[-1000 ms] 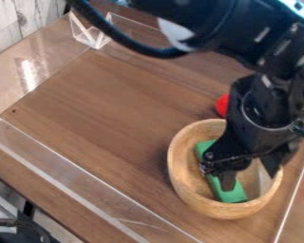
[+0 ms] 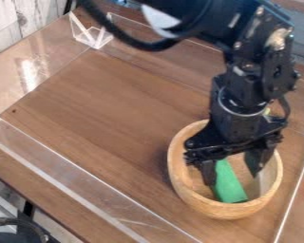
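My black gripper (image 2: 231, 152) is lowered over a round wooden bowl (image 2: 208, 207) at the right of the camera view, its open fingers hanging inside the rim. A long green object (image 2: 228, 182) lies in the bowl beneath the gripper, its upper part partly hidden by the fingers. A pale, thin piece shows at the right inside the bowl, too unclear to name.
The wooden table (image 2: 104, 123) is mostly clear to the left of the bowl. Clear strips run along its left and right edges, and a small clear bracket (image 2: 91, 30) stands at the top left.
My gripper has moved left a little, covering more of the green object. The red object seen a second ago behind the bowl is now hidden by the arm.
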